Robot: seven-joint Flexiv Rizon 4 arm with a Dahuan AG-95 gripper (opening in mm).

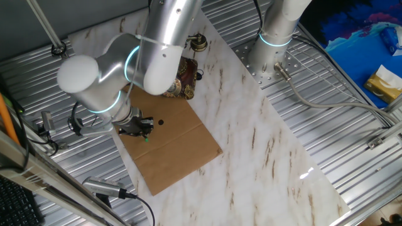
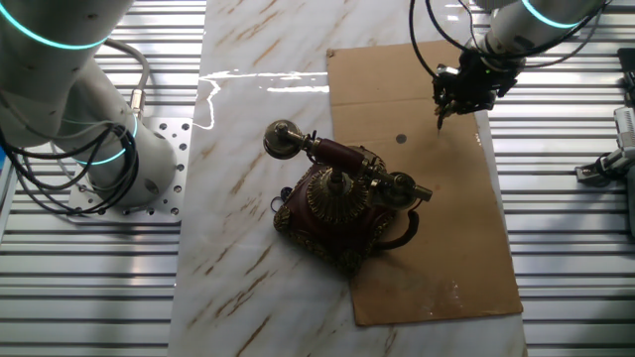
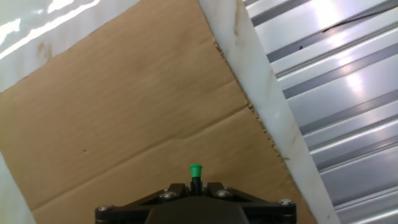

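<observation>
My gripper is low in the wrist view, its black fingers close together around a slim dark piece with a green tip. In exterior view 1 the gripper is over the left part of a brown cardboard sheet, and the green tip shows below it. From exterior view 2, the gripper appears above the cardboard's far right part, with a thin point directed down. Whether that point touches the sheet, I cannot tell. A small black round spot marks the cardboard beside the gripper.
An ornate red-and-gold telephone stands partly on the cardboard; my arm hides much of it in exterior view 1. Bare marble tabletop extends to the right of the sheet. My arm's base is bolted beyond the table edge.
</observation>
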